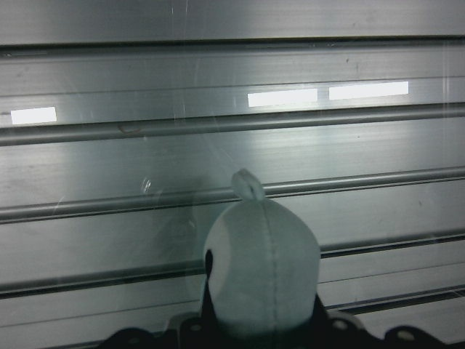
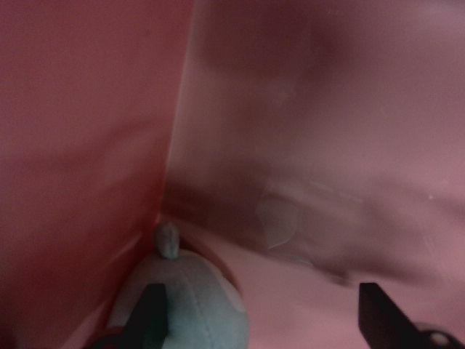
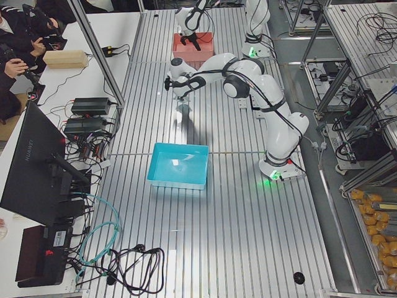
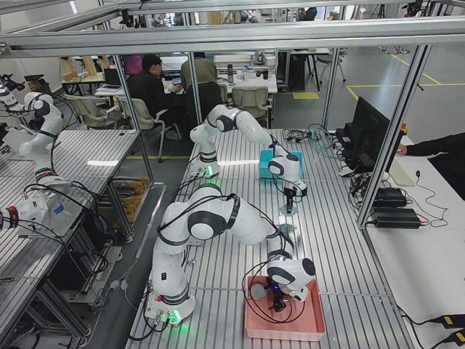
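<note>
A pale grey-green plush toy with a loop on top (image 1: pixel 265 262) is held between the fingers of my left gripper (image 3: pixel 183 99), above the slatted table in the middle. Inside the pink bin (image 4: pixel 283 331), my right gripper is open, lowered over a second pale plush toy (image 2: pixel 196 309) lying against the bin's wall; one finger is at that toy.
An empty cyan tray (image 3: pixel 177 164) sits nearer the left camera. Cables, a monitor and power boxes line the table's side. The slatted surface round the tray is clear.
</note>
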